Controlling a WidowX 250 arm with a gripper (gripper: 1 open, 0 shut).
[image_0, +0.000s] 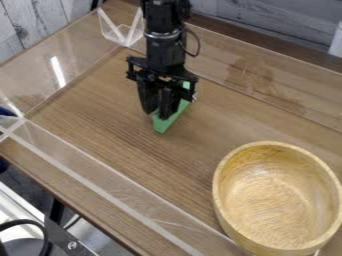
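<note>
My black gripper (163, 95) hangs from the arm at the upper middle of the camera view, its fingers reaching down over a small green object (171, 116) on the wooden table. The fingers partly hide the object, and I cannot tell whether they touch it or how far apart they stand.
A large yellow bowl (273, 200) fills the lower right. The wooden table (94, 130) is otherwise mostly clear around the middle, with cables at the lower left corner and pale surfaces beyond its left edge.
</note>
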